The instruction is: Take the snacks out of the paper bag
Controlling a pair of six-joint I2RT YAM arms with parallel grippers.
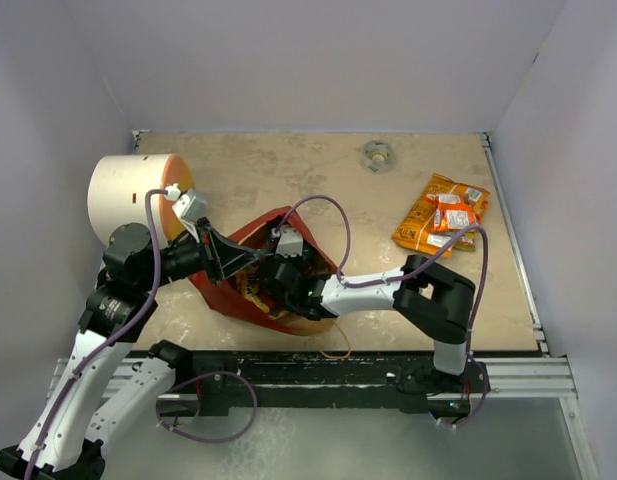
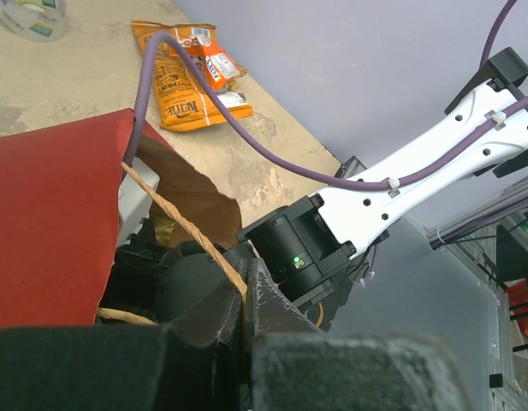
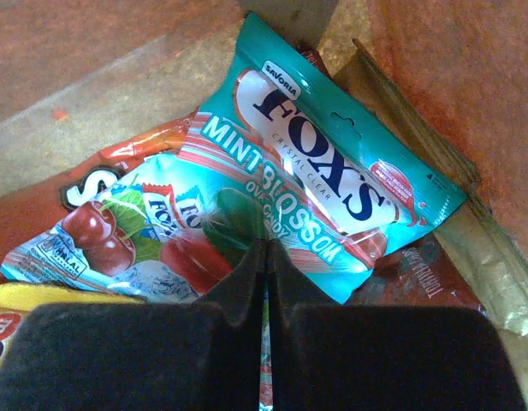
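The red paper bag [image 1: 218, 295] stands open mid-table. My left gripper [image 1: 238, 262] is shut at its rim; in the left wrist view the twisted handle [image 2: 191, 227] crosses to its fingertips, whether held I cannot tell. My right gripper is down inside the bag, shut, its tips over a teal Fox's Mint Blossom packet [image 3: 315, 163]. A red packet [image 3: 118, 167], a dark brown one [image 3: 426, 282] and a yellow one [image 3: 11, 300] lie around it.
Orange snack packets [image 1: 438, 215] lie at the right of the table. A tape roll [image 1: 378, 156] sits at the back. A large white roll [image 1: 123, 190] stands at left. Walls enclose the table.
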